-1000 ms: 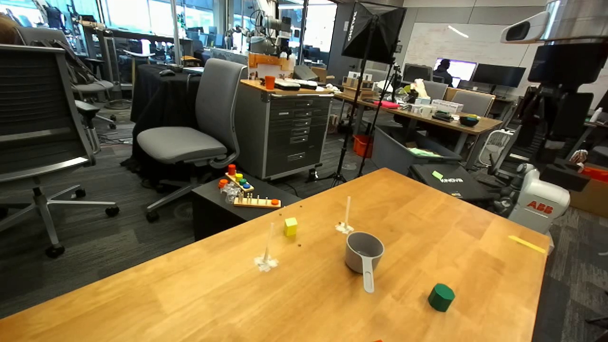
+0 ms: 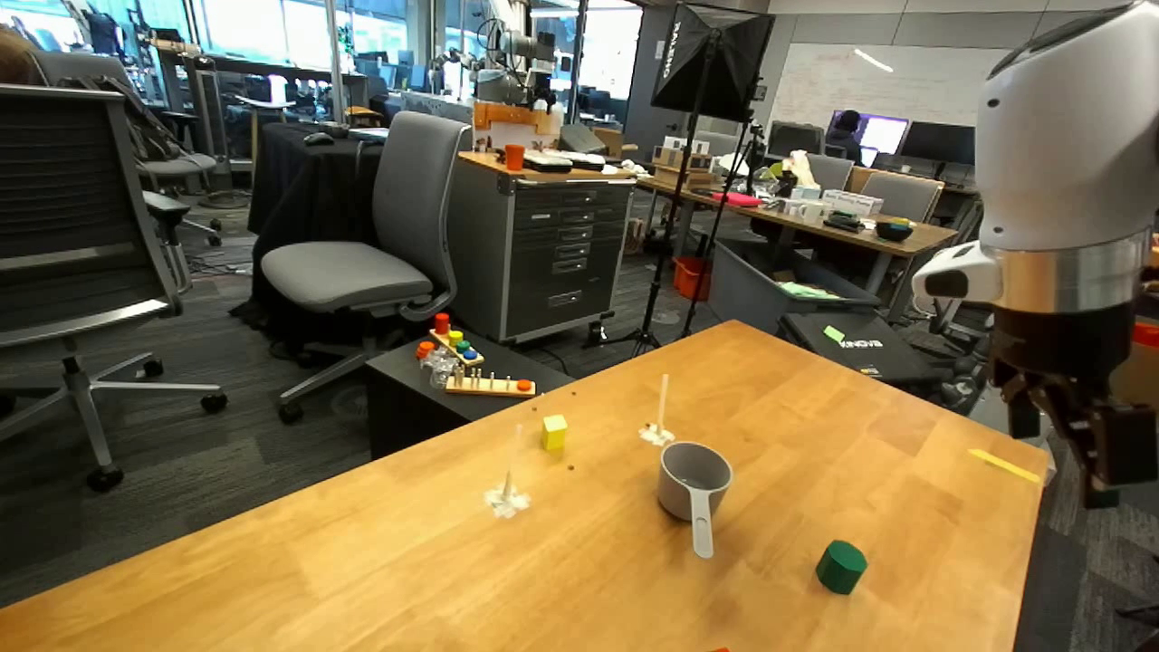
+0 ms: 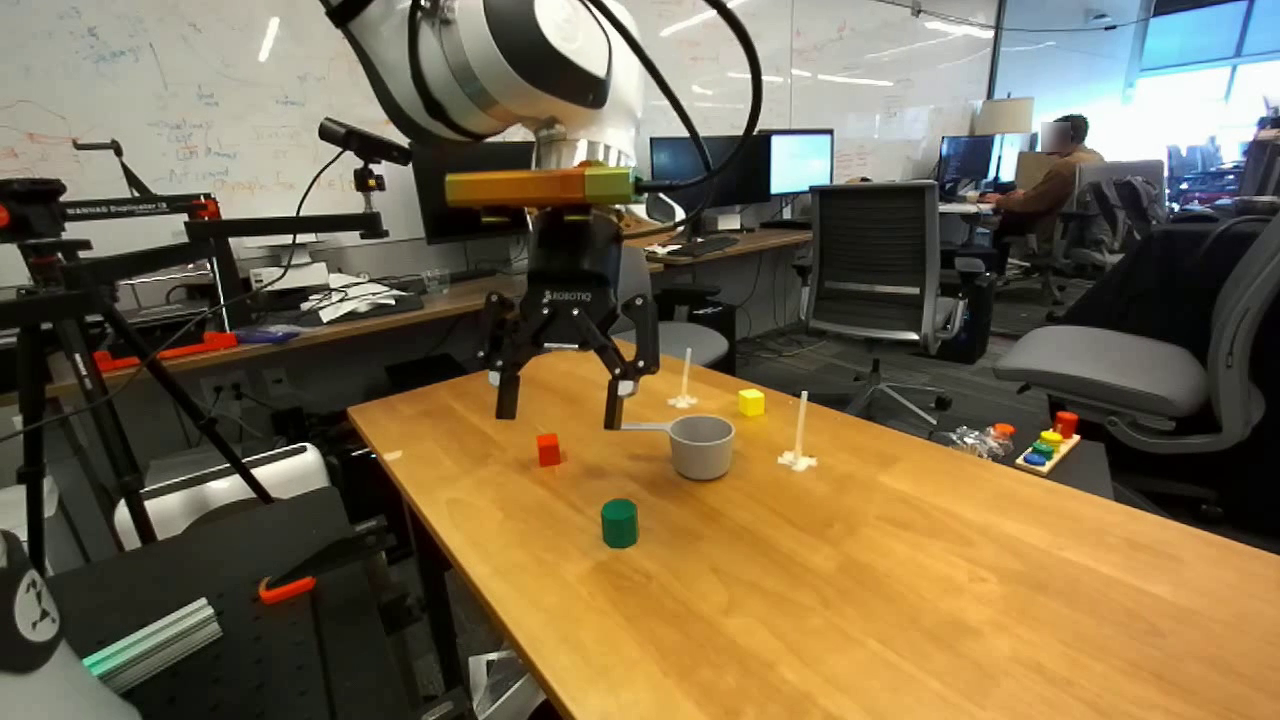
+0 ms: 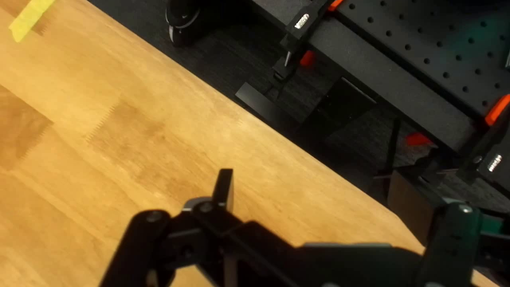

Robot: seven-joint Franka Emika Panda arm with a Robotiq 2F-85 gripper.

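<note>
My gripper (image 3: 561, 414) is open, its fingers wide apart with nothing between them. It hangs above the table's edge, away from the objects, as exterior view 1 shows. A grey cup with a handle (image 2: 695, 478) stands upright on the table. To its right in that view is a green cylinder (image 2: 841, 567). A small red cube (image 3: 548, 450) shows whole in exterior view 2. On the far side sits a yellow block (image 2: 554, 433). In the wrist view only bare table and floor lie under my gripper; none of these objects appears there.
Two thin upright sticks rise from the table, one stick (image 2: 664, 404) behind the cup and another stick (image 3: 800, 428) beyond it. Yellow tape (image 2: 1003, 466) marks the tabletop near its edge. Much of the wooden table (image 3: 912, 576) is clear.
My arm and gripper have come down lower at the right side of exterior view 1. The cup, green cylinder and yellow block have stayed where they were.
</note>
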